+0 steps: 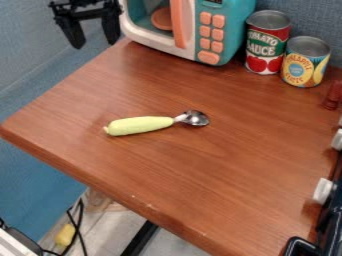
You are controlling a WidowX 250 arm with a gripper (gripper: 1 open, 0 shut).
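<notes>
My black gripper [94,27] is at the top left, raised beside the toy microwave, its two fingers apart with nothing visible between them. A spoon [140,124] with a pale yellow-green handle and a steel bowl lies on the middle of the wooden table [187,190], well away from the gripper.
A teal toy microwave [214,30], a tomato sauce can [266,50] and a yellow-labelled can [305,67] stand along the back. A small red object [333,95] and black-and-white equipment [319,225] sit at the right edge. The front and left of the table are clear.
</notes>
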